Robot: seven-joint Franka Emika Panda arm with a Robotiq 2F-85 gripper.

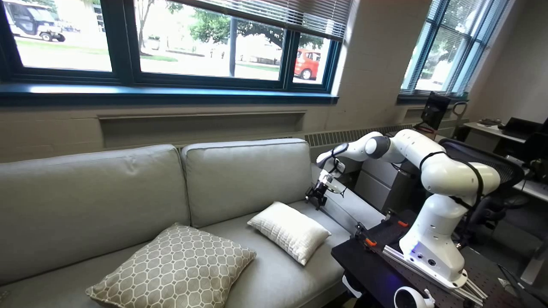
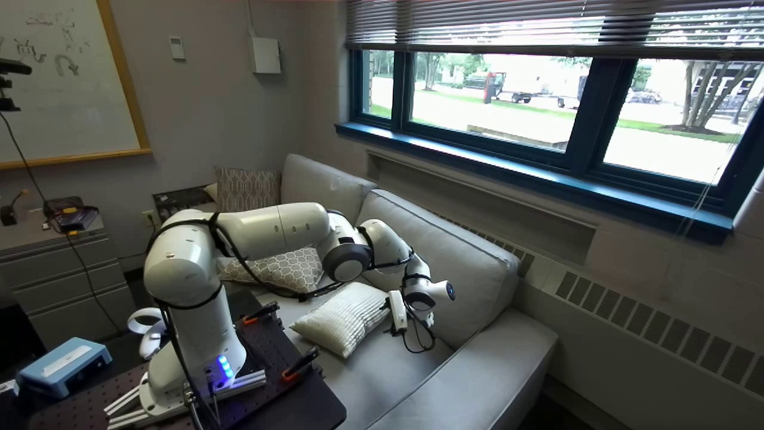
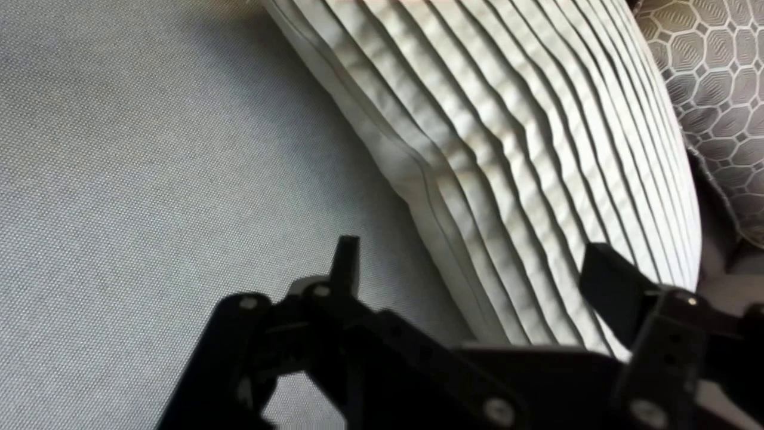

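Note:
A white pleated pillow (image 1: 290,231) lies on the right seat of the grey sofa (image 1: 257,174). In the wrist view its ribbed face (image 3: 530,136) runs from the top down to the right finger. My gripper is open, its fingers wide apart and nothing held between them. The left fingertip (image 3: 347,261) shows against bare seat fabric, the right one against the pillow; whether it touches is unclear. In exterior view 1 the gripper (image 1: 317,199) hangs near the sofa's right armrest, behind and right of the pillow.
A larger patterned pillow (image 1: 177,264) lies left of the white one. The sofa's armrest (image 2: 473,369) and backrest (image 2: 444,265) border the gripper. Bare seat lies between pillow and armrest. Orange-tipped clamps (image 1: 365,236) sit on the black table's edge (image 1: 349,254).

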